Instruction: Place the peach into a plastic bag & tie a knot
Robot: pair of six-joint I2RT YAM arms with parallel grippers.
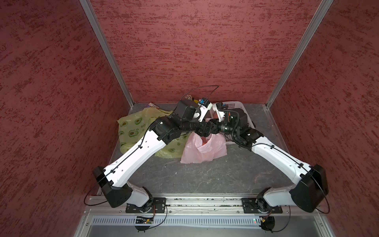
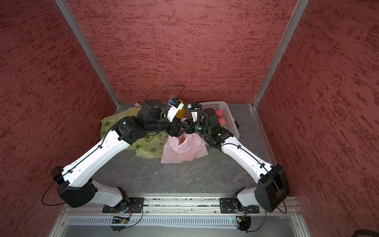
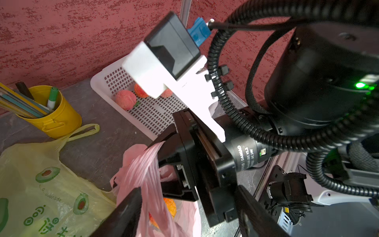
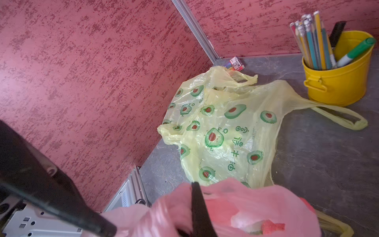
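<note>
The pink plastic bag [image 2: 183, 152] stands on the table below my two grippers, which meet over its mouth. Inside it, an orange-red peach [image 3: 169, 206] shows in the left wrist view. My left gripper [image 2: 178, 128] is open, its blurred fingers [image 3: 124, 211] spread wide, and a gathered pink strand [image 3: 146, 177] hangs in front of them. My right gripper [image 2: 189, 127] is shut, with pink plastic draped round its finger ends. Whether any film is pinched between them is hidden. In the right wrist view, a dark finger [image 4: 199, 209] stands amid the pink plastic.
A yellow-green avocado-print bag [image 4: 233, 134] lies flat to the left. Behind it is a yellow bucket [image 4: 335, 85] of pencils. A white basket [image 3: 114, 96] with several peaches [image 3: 126, 99] stands behind the right arm. The front of the table [image 1: 193, 177] is clear.
</note>
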